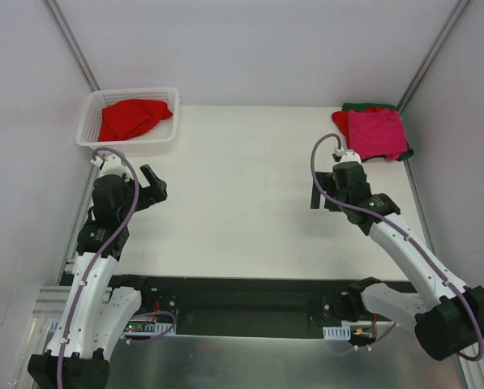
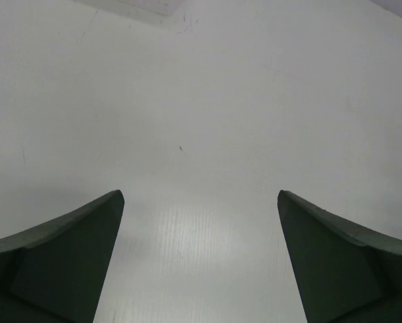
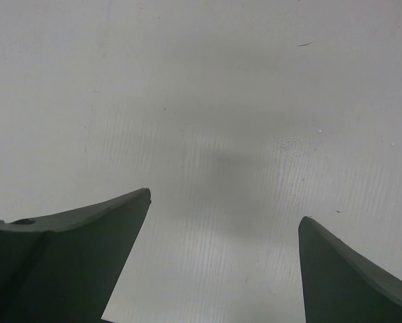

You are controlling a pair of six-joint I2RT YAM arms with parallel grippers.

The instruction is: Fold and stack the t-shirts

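Note:
A red shirt point(image 1: 131, 119) lies bunched inside the white basket point(image 1: 87, 123) at the back left of the table. At the back right is a pile of folded shirts: a pink one point(image 1: 377, 133) on top, with red cloth point(image 1: 340, 122) and dark green cloth point(image 1: 357, 106) showing from under it. My left gripper point(image 1: 158, 183) stands open in front of the basket, only bare table between its fingers. On the right side, my right gripper point(image 1: 319, 194) is also open and empty, in front and to the left of the pile.
The white table point(image 1: 233, 194) is clear across its middle, between the two arms. Its front edge borders a dark strip point(image 1: 242, 304). Grey walls stand behind and at both sides. A purple cable point(image 1: 387, 220) runs along each arm.

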